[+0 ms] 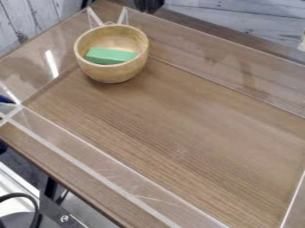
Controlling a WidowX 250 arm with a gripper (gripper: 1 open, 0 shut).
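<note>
A round tan wooden bowl (111, 72) sits at the back left of the wooden table, with a light green block (111, 55) lying inside it. At the top edge of the view, above and behind the bowl, only a small dark piece of what appears to be the arm shows; the gripper's fingers are out of frame.
The wooden table (179, 134) is bare across its middle and right. Pale wooden planks stand behind it. Dark cables and hardware show at the lower left corner, beyond the table's edge.
</note>
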